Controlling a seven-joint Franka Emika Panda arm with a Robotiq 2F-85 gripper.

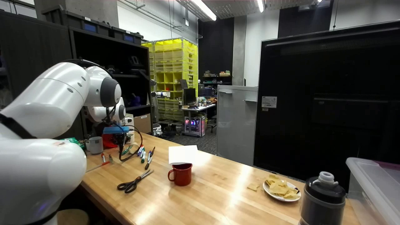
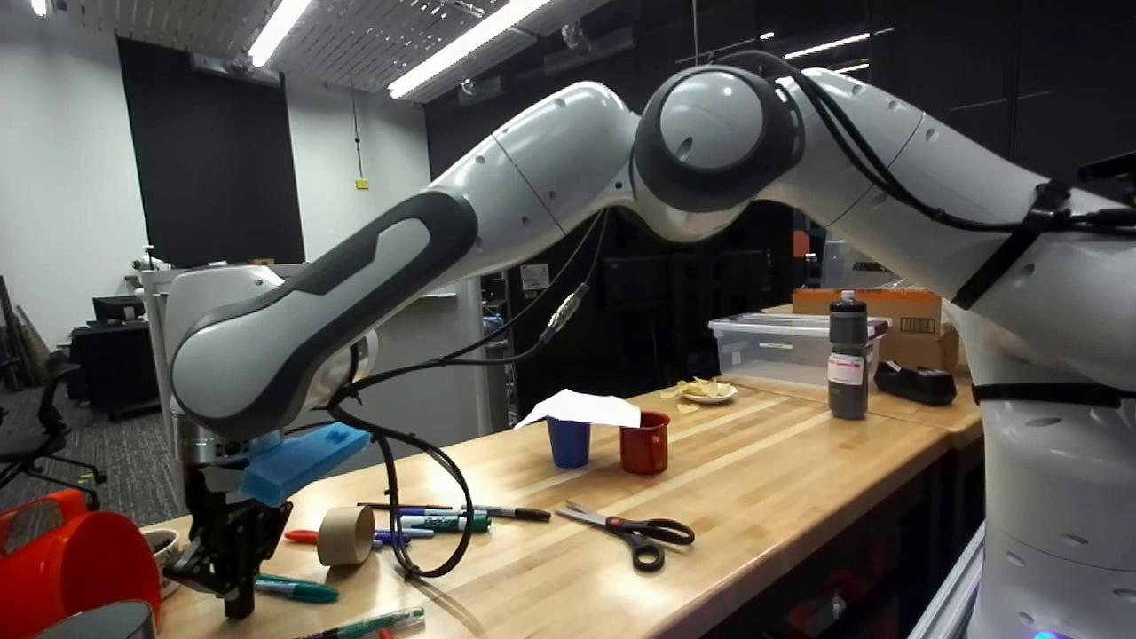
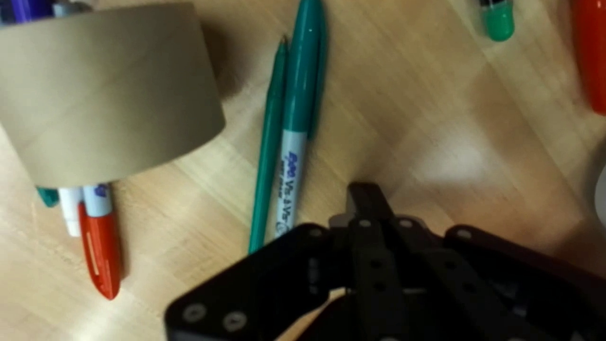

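Note:
Low over the left end of the table, my gripper is shut, and nothing shows between its fingers. Just left of its fingertips in the wrist view lie a green-capped marker (image 3: 299,108) and a thin green pen (image 3: 270,133), side by side and apart from the fingers. A cardboard tape roll (image 3: 108,91) rests further left, with a red-capped marker (image 3: 102,250) sticking out beneath it. In exterior view 2 the gripper (image 2: 240,607) points down beside the green-capped marker (image 2: 298,589).
A red pitcher (image 2: 101,564) stands close by the gripper. Black scissors (image 2: 639,532), a red mug (image 2: 644,444) and a blue cup (image 2: 570,442) with paper (image 2: 586,408) on top are further along. Chips sit on a plate (image 1: 282,200) near a bottle (image 1: 323,202). The table's middle front is mostly clear.

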